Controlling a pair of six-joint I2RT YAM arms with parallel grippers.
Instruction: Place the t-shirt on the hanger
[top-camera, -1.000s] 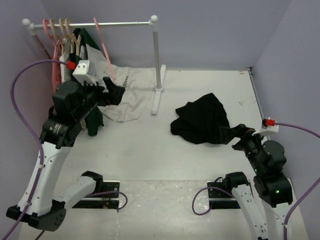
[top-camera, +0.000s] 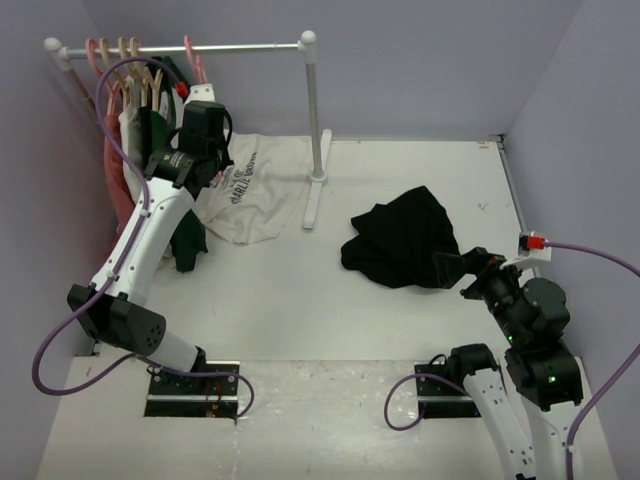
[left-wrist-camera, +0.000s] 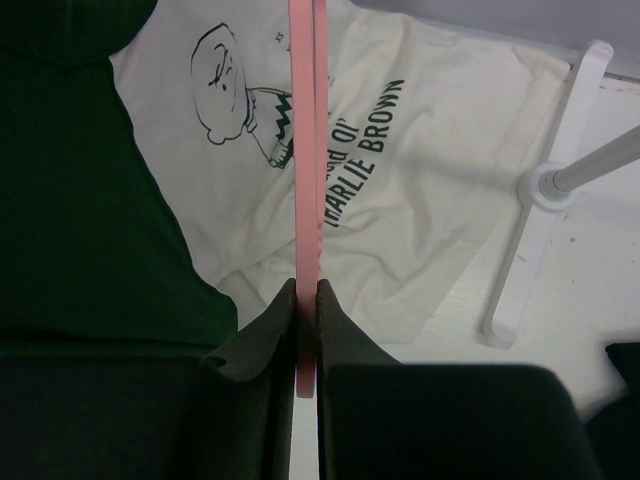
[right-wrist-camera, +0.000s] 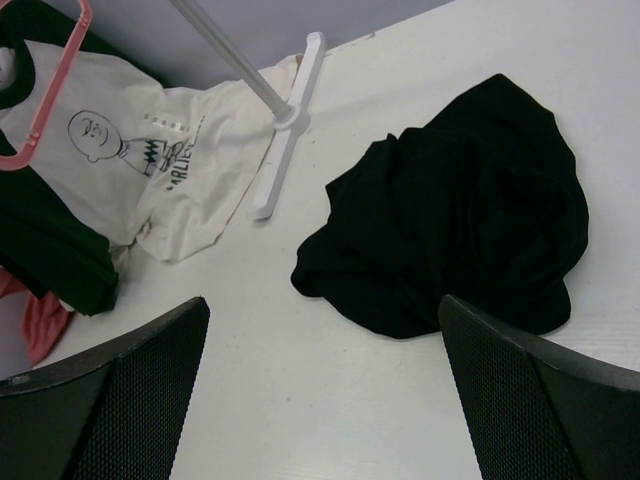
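A pink hanger (left-wrist-camera: 308, 180) hangs from the rack's rail, seen edge-on in the left wrist view. Its lower end sits between the fingertips of my left gripper, which is shut on it. On the table lies a crumpled black t-shirt (top-camera: 402, 238). Over the shirt's right edge, in the top view, is my right gripper (top-camera: 456, 278). Its fingers (right-wrist-camera: 150, 390) stand wide apart with only table and part of the shirt visible beyond them. Part of the same hanger (right-wrist-camera: 58, 85) shows at the upper left of the right wrist view.
The white rack (top-camera: 250, 48) carries several hung garments at its left end. A white printed shirt (top-camera: 262, 195) hangs or lies behind my left gripper. The rack's foot (top-camera: 318, 185) stands right of it. The table's middle (top-camera: 290, 305) is bare.
My left gripper has moved up toward the rail and closed in on the pink hanger, its fingers open a second ago. The black shirt has stayed put; the right arm has barely shifted.
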